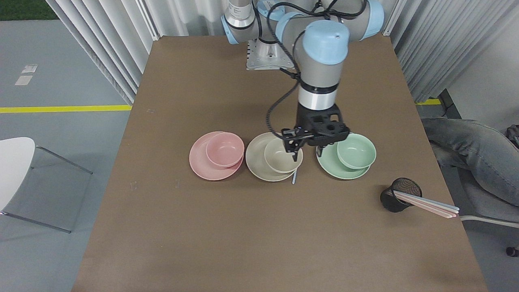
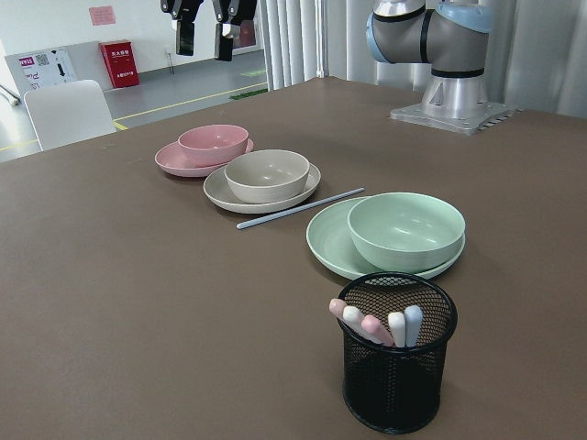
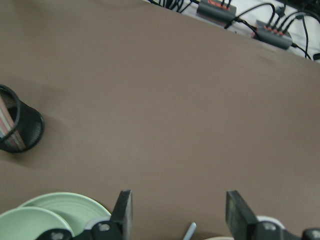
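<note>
My gripper (image 1: 307,153) hovers over the beige and green bowls in the front view; the left view shows it high above the dishes, open, nothing between its fingers. Three sets of bowls on plates stand in a row: pink bowl (image 1: 224,149), beige bowl (image 2: 267,183), green bowl (image 1: 356,151). A light blue chopstick (image 2: 300,208) lies between the beige and green plates. A black mesh cup (image 2: 392,385) holds several pink, white and blue chopsticks at the right.
The table (image 1: 219,233) is clear in front and behind the row. In the wrist view, power strips (image 3: 270,36) with cables lie past the table edge.
</note>
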